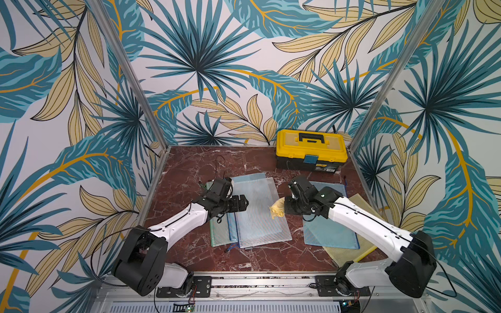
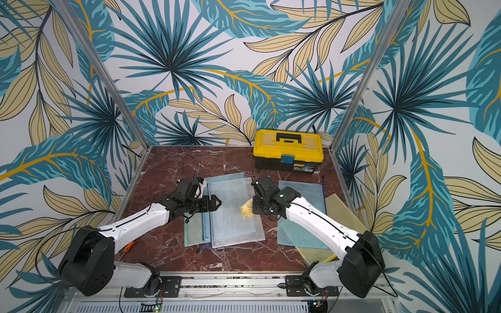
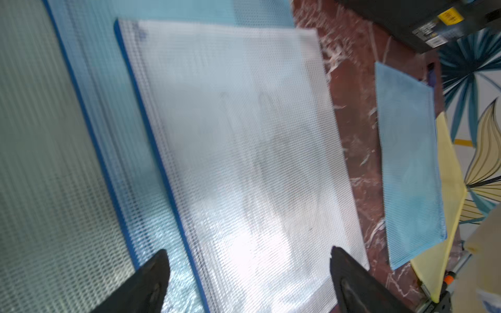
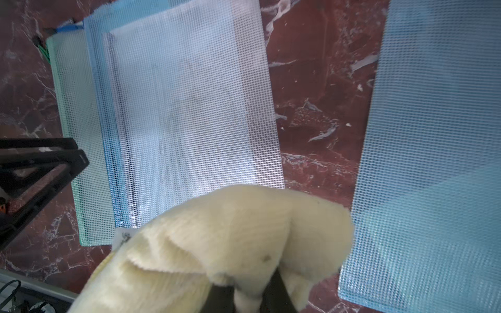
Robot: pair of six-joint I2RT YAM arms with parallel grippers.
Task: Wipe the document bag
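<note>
A whitish mesh document bag [image 1: 261, 208] lies flat on top of other bags at the table's middle, with a dark smudge [image 4: 198, 114] on it in the right wrist view. My right gripper is shut on a bunched yellow cloth [image 4: 245, 234], which hangs over the bag's right part. Over the bag's left side hovers my left gripper, its fingers [image 3: 141, 281] wide apart and empty. On the right, a blue document bag [image 1: 328, 229] lies flat, partly over a yellow bag [image 1: 365, 245].
Under the whitish bag's left edge lie a blue bag [image 3: 135, 203] and a green bag [image 1: 219, 229]. A yellow-black toolbox [image 1: 311, 148] stands at the back right. An orange screwdriver [image 2: 129, 245] lies at the left. Bare table shows at the back left.
</note>
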